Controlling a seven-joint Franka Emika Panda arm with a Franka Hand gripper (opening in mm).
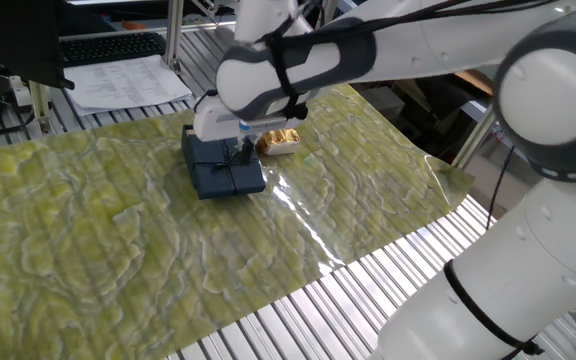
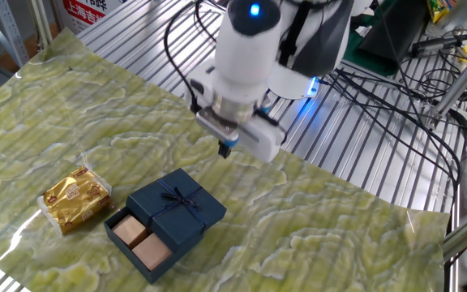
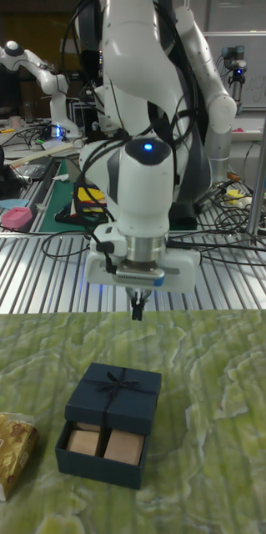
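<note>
A dark blue gift box (image 2: 177, 207) with a bow on its lid (image 3: 113, 391) rests on the green marbled sheet. The lid sits askew, leaving one end of the box uncovered. In that open end are two tan blocks, a left one (image 3: 83, 442) and a right one (image 3: 123, 446). Beside the box lies a gold-wrapped packet (image 2: 75, 199) with a white edge. My gripper (image 3: 137, 313) hangs above the sheet on the robot-base side of the box, apart from it. Its dark fingertips are together, with nothing visible between them.
The green sheet (image 1: 78, 240) is clear over wide areas on either side of the box and packet. Slatted metal tabletop (image 2: 363, 162) borders it. Papers (image 1: 128, 84) and a keyboard (image 1: 113, 47) lie beyond the sheet; loose cables (image 2: 440, 105) lie near the base.
</note>
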